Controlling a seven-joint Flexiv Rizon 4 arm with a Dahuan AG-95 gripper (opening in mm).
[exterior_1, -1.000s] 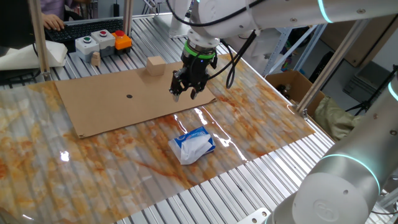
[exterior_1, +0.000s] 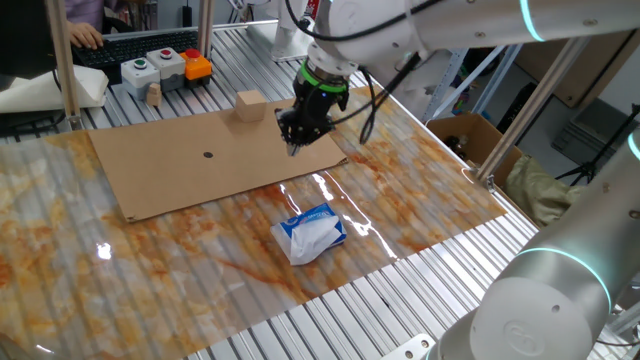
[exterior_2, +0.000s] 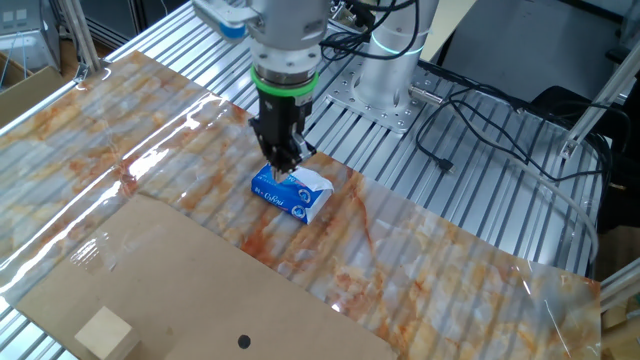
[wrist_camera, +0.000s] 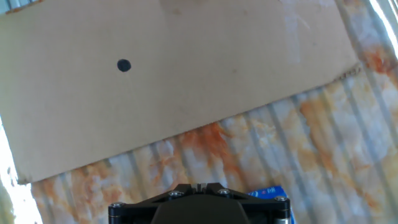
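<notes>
My gripper (exterior_1: 292, 149) hangs above the cardboard sheet's right part in exterior view 1, its fingers together and nothing visible between them. In the wrist view the black gripper fills the bottom middle, its tips meeting. A blue and white tissue pack (exterior_1: 312, 234) lies on the marbled mat, apart from the gripper. From exterior view 2, the gripper (exterior_2: 281, 172) overlaps the top of the tissue pack (exterior_2: 285, 196). Only a blue corner of the pack (wrist_camera: 267, 192) shows beside the gripper in the wrist view. A light brown block (exterior_1: 250, 106) rests at the cardboard's far edge.
The flat cardboard sheet (exterior_1: 165, 170) has a black dot (exterior_1: 208, 155). Button boxes (exterior_1: 170, 68) stand beyond it at the back left. Cables (exterior_2: 500, 140) lie on the slatted table near the base. The mat's left part (exterior_1: 60, 260) is clear.
The gripper's fingers were spread apart a second ago and are together now. The arm has shifted only slightly. The tissue pack and block have not moved.
</notes>
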